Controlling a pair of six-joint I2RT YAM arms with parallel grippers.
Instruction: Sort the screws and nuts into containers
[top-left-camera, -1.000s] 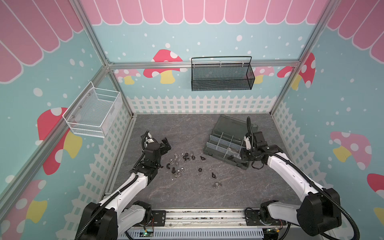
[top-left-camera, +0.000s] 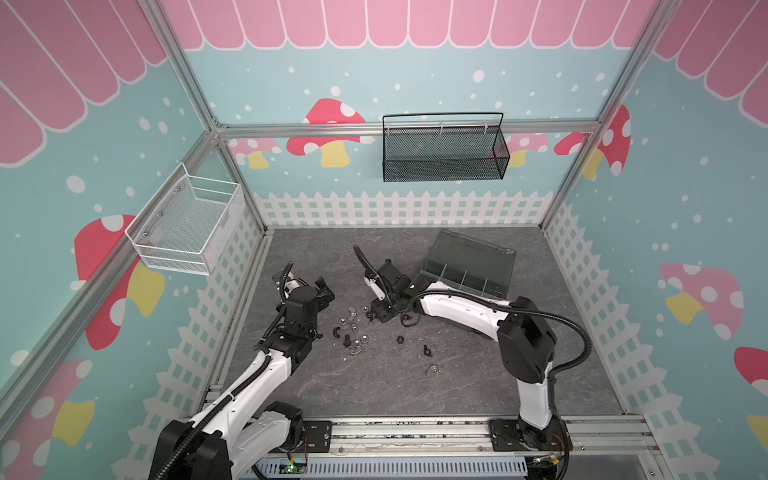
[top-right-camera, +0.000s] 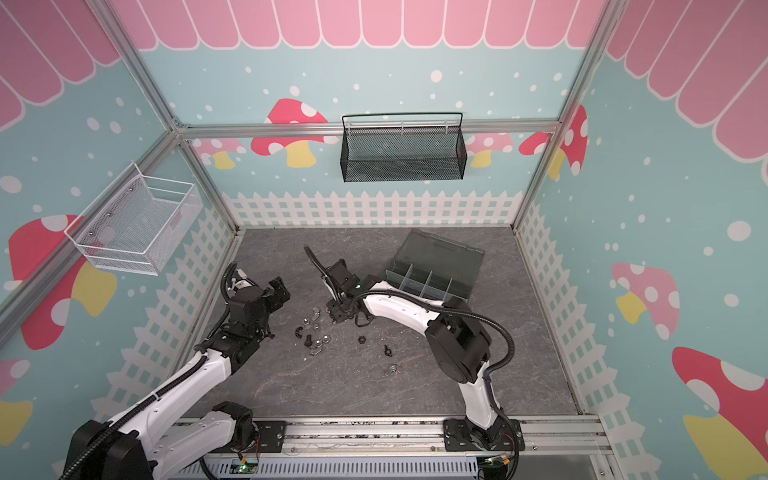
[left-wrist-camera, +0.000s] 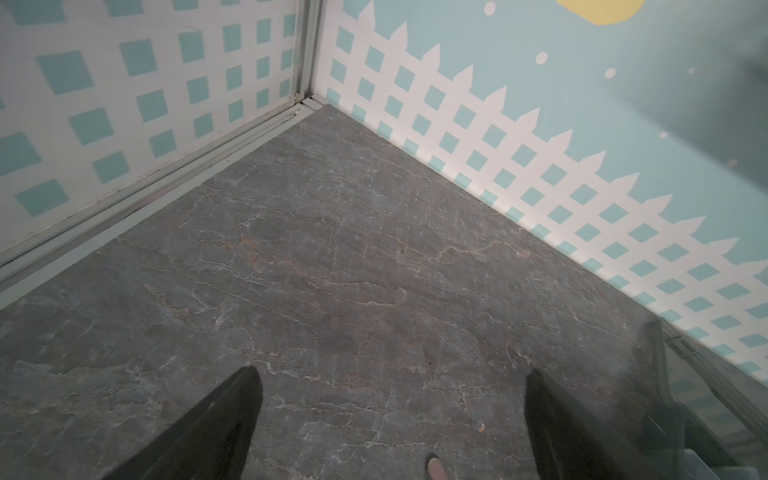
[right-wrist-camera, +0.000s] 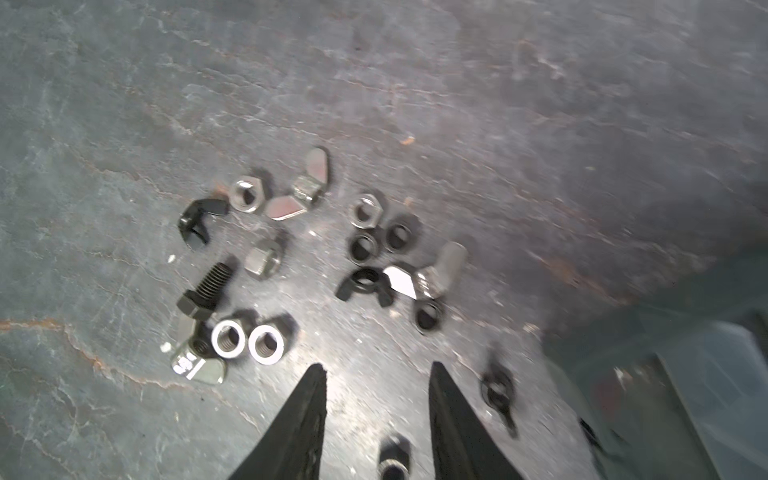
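Observation:
Loose hardware lies on the dark floor. In the right wrist view I see a black bolt (right-wrist-camera: 205, 291), a silver wing nut (right-wrist-camera: 303, 192), a black wing nut (right-wrist-camera: 365, 284), several silver hex nuts, and a dark wing piece (right-wrist-camera: 497, 390). My right gripper hovers over them, its fingers part open with nothing between; a dark-and-silver nut (right-wrist-camera: 393, 454) shows below the gap. The grey-green sorting case (top-left-camera: 468, 260) stands open at the back right, partly behind the right arm. My left gripper is open and empty above bare floor.
A black wire basket (top-left-camera: 445, 156) hangs on the back wall and a white one (top-left-camera: 188, 224) on the left wall. Another wing nut (top-left-camera: 433, 369) lies alone near the front. Floor at the back left is bare.
The right arm has swung left from over the case to the group of nuts and screws. My left arm has shifted slightly left.

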